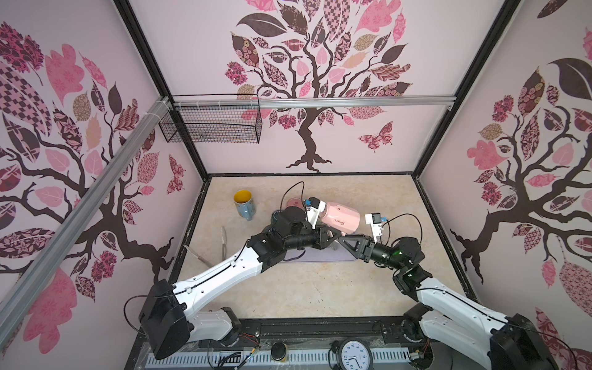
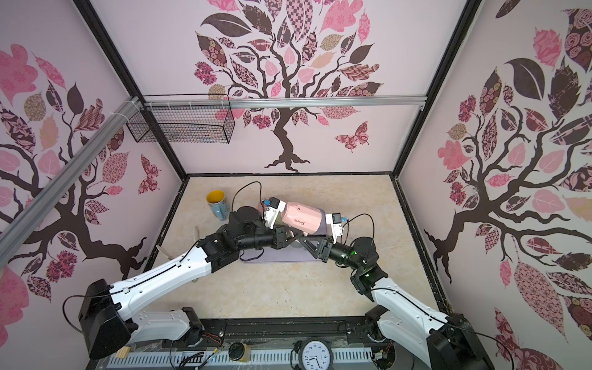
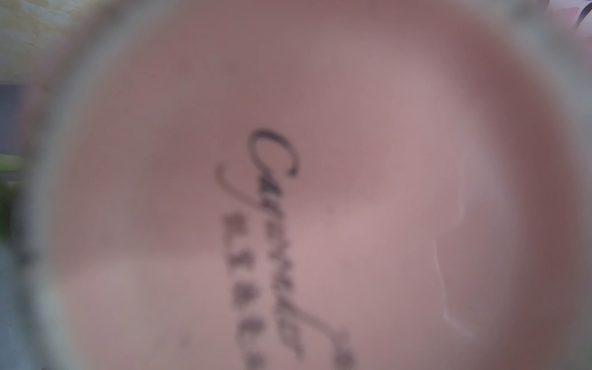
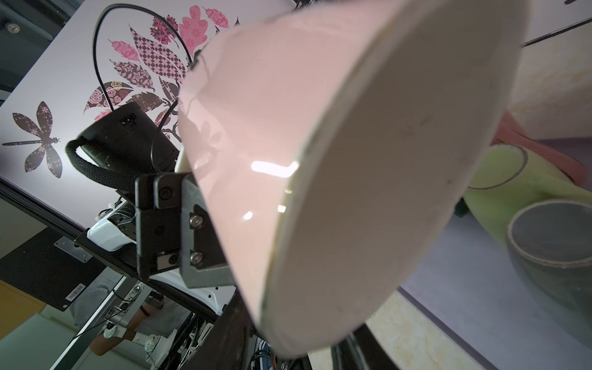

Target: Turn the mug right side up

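The pink mug [image 1: 341, 217] hangs above the lilac tray [image 1: 326, 256] on its side, its base toward my left arm and its mouth to the right. My left gripper [image 1: 333, 236] is shut on it at the lower side, apparently at the handle, though the grip itself is hidden. The left wrist view is filled by the pink underside with its dark lettering [image 3: 277, 234]. In the right wrist view the white interior [image 4: 394, 166] faces the camera. Just below the mug, close to the left fingers, my right gripper [image 1: 346, 241] stands with its fingers apart; whether it touches the handle cannot be told.
A green cup [image 4: 502, 172] and a grey-green cup [image 4: 552, 234] are on the tray, mostly hidden from above. A blue mug [image 1: 244, 206] stands back left, near cutlery [image 1: 224, 243]. A wire basket [image 1: 215, 126] hangs behind. The table's front and right are clear.
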